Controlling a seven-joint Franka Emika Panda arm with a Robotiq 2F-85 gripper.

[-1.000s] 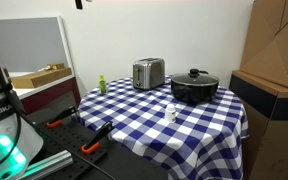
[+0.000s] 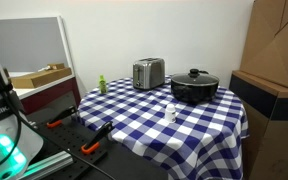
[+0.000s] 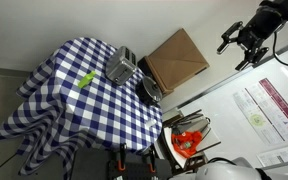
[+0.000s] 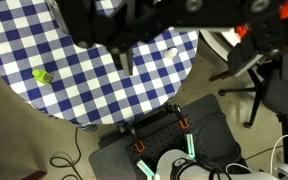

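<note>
My gripper [image 3: 232,57] is high above and to the side of the table in the second exterior view. Its two dark fingers stand apart, with nothing visible between them. From the wrist camera, the blurred gripper overhangs the checkered cloth, blocking much of the upper part of that view. A small green bottle [image 2: 102,84] stands at the table's left side. Closer to the front right is a small white bottle. A silver toaster [image 2: 148,74] and a black lidded pot [image 2: 194,86] stand toward the back.
The blue-and-white checkered tablecloth [image 2: 134,108] is mostly bare between these objects. Cardboard boxes [image 2: 269,90] rise at the right of the table. Orange-and-black clamps [image 2: 97,138] sit by the robot base. A black chair [image 4: 269,95] is on the floor.
The objects on the table have not moved.
</note>
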